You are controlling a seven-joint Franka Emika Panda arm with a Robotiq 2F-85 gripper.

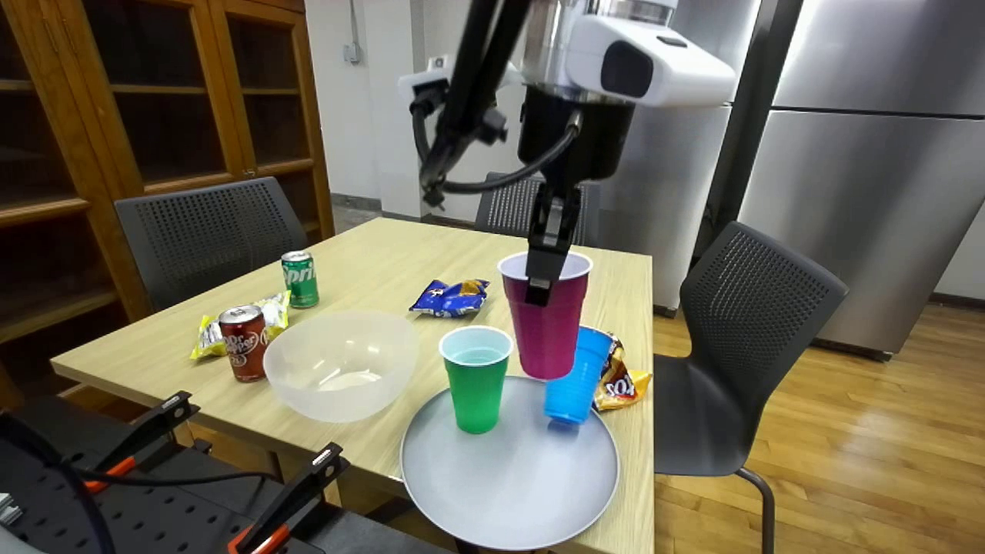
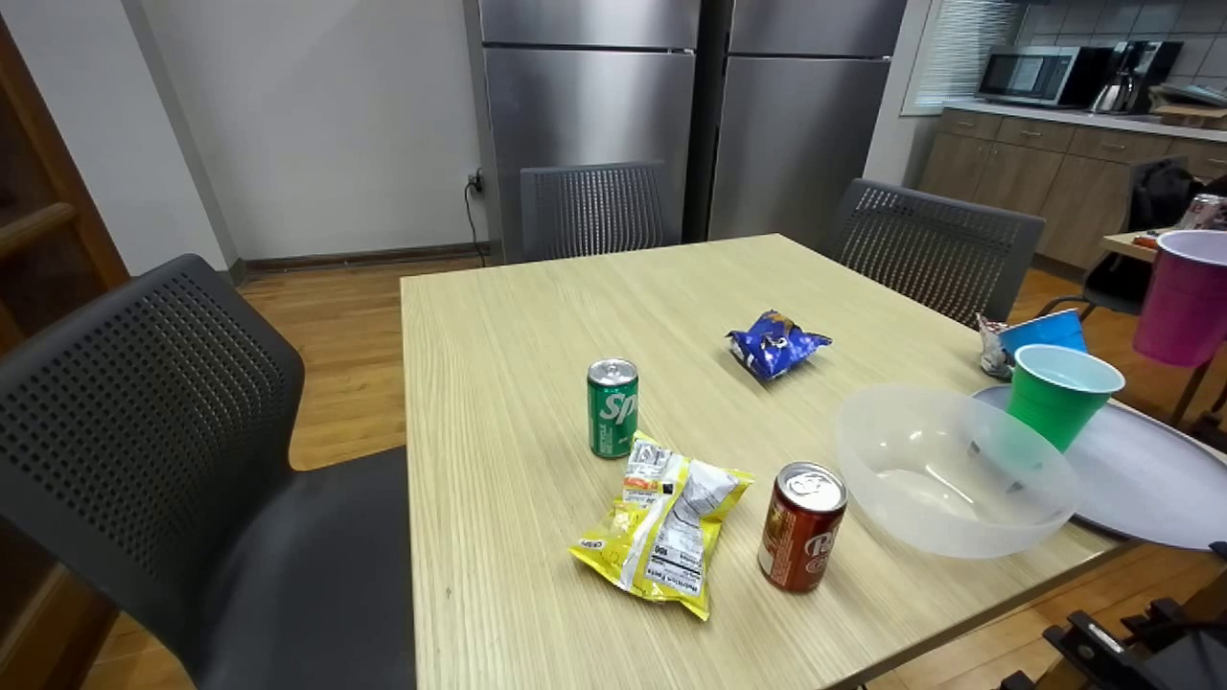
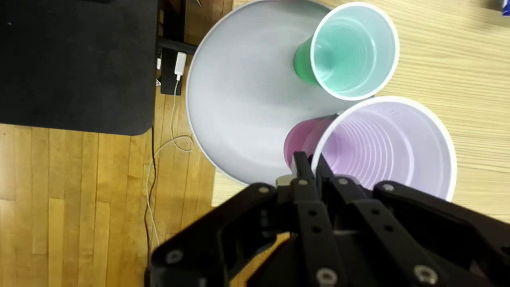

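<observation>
The magenta cup, white inside, hangs in the air over the far right part of the grey plate. My gripper is shut on the wall of this cup at its rim, one finger inside and one outside. A green cup stands on the plate, just left of the magenta one. Behind and below the raised cup a blue cup leans at the plate's far right edge. It is mostly hidden in the wrist view by the magenta cup.
A frosted bowl sits left of the plate, with a Dr Pepper can, Sprite can and yellow chip bag beyond. A blue snack bag lies mid-table, and an orange bag behind the blue cup. The table's far part is clear.
</observation>
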